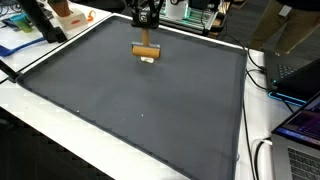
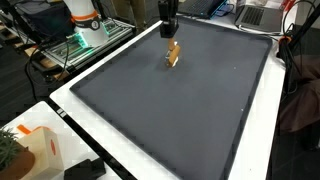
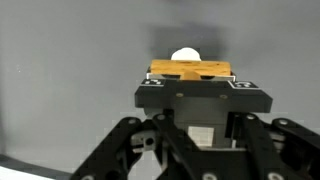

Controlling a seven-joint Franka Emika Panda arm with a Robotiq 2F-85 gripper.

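Observation:
A wooden T-shaped piece, like a small mallet [image 1: 146,51], hangs upright with its crossbar at the bottom. My gripper [image 1: 145,24] is shut on its upper stem, and the arm comes in from the far edge of the dark board. From the side, the second exterior view has the same wooden mallet [image 2: 172,54] low over the board beneath the gripper [image 2: 168,34]. A small white object [image 3: 185,54] lies just beyond the crossbar in the wrist view, partly covered by it. Whether the wood touches that white object I cannot tell.
The dark board [image 1: 130,105] is otherwise bare, with wide free room toward the camera. Laptops [image 1: 296,148] and cables line the right side. Containers and a black clamp stand [image 1: 48,28] are at the far left.

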